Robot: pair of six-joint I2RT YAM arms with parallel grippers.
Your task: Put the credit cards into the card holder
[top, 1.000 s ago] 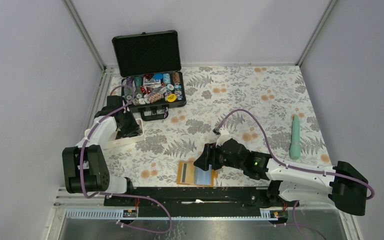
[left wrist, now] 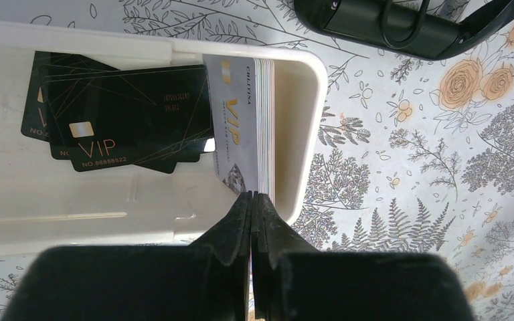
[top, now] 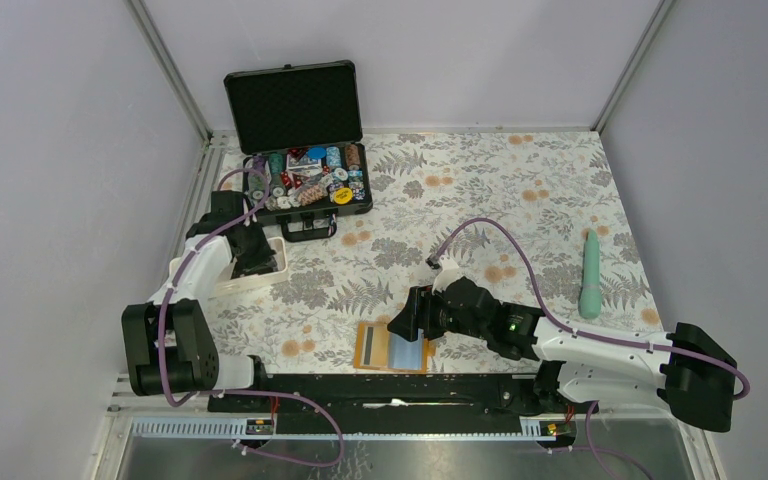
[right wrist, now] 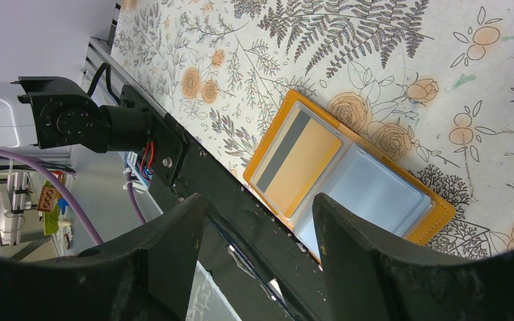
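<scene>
In the left wrist view a stack of silver VIP cards (left wrist: pixel 235 120) leans on edge near the right end of a white bin (left wrist: pixel 311 127). Black VIP cards (left wrist: pixel 127 117) lie overlapping to its left. My left gripper is shut with nothing between its fingers, its tips by the stack's lower end. The open card holder (right wrist: pixel 345 167), orange-edged with a gold card in one side and a clear sleeve on the other, lies flat by the table's front edge. Over it, my right gripper stands open and empty.
An open black case (top: pixel 305 185) full of poker chips stands behind the bin; its handle (left wrist: pixel 401 23) juts close to the bin's far right corner. A green cylinder (top: pixel 591 275) lies at the right. The table's middle is clear.
My left gripper has shifted slightly left. Its fingers closed at the lower end of the silver VIP cards and caught none of them. The silver stack still stands in place. The right arm is nearly still.
</scene>
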